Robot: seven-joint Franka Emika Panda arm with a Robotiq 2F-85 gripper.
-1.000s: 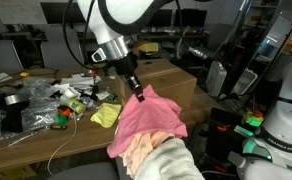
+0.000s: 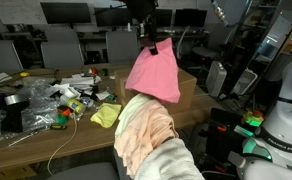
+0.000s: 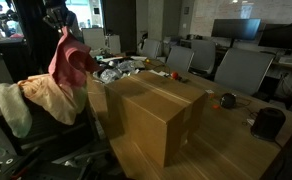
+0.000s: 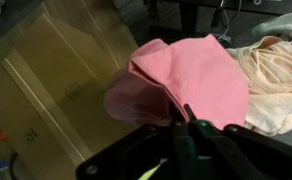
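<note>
A bright pink cloth (image 2: 155, 74) hangs from my gripper (image 2: 149, 47), which is shut on its upper end. In the wrist view the pink cloth (image 4: 201, 80) spreads out above the dark fingers (image 4: 182, 113), pinched at their tips. Under it in exterior view 1, a peach cloth (image 2: 144, 131) and a white cloth (image 2: 169, 162) lie draped over a support that they mostly hide. The pink cloth (image 3: 70, 62) also shows in exterior view 2, above the peach cloth (image 3: 54, 97).
A large cardboard box (image 3: 156, 115) stands on the table beside the hanging cloth. A yellow cloth (image 2: 106, 115) lies on the wooden table, with plastic bags (image 2: 31, 112) and several small items further left. Office chairs (image 3: 242, 74) stand behind.
My gripper has risen and moved slightly right, lifting the pink cloth. It was spread over the peach cloth before; now it hangs higher and narrower, with more peach showing.
</note>
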